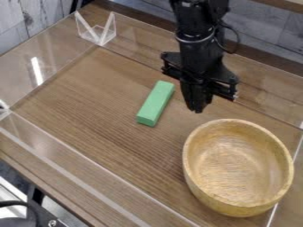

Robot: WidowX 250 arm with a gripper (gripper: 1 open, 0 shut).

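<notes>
My black gripper (199,105) hangs in the centre-right of the camera view, above the wooden surface, right of a green block (155,104) and behind a large beige bowl (236,197). It looks shut, with nothing visible between its fingers. The green block lies apart from both the gripper and the bowl.
A clear plastic V-shaped object (97,27) sits at the back left. The left front of the wooden tray (83,124) is clear. Dark cables show at the bottom left corner. A raised wooden edge runs along the back right.
</notes>
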